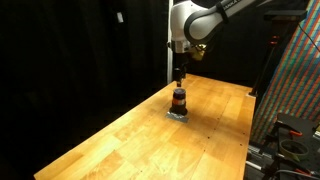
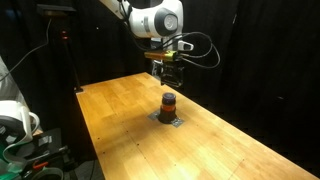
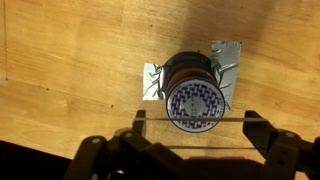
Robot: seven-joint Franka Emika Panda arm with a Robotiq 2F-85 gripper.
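Observation:
A dark object with an orange-brown band (image 1: 179, 100) stands upright on the wooden table, and its round, speckled top (image 3: 195, 100) faces the wrist camera. Silver tape (image 3: 225, 68) lies at its base on two sides. My gripper is open above it, one finger to each side of the top in the wrist view, with a visible gap from the object in the exterior views. Thin grey bars (image 3: 215, 120) cross the wrist view between the fingers and over the top's edge; what they are is unclear.
The wooden table (image 2: 230, 140) is otherwise bare around the object, with wide free room on every side. Dark curtains hang behind it. A stand with dark gear (image 1: 292, 150) is beside the table at the right in exterior view 1.

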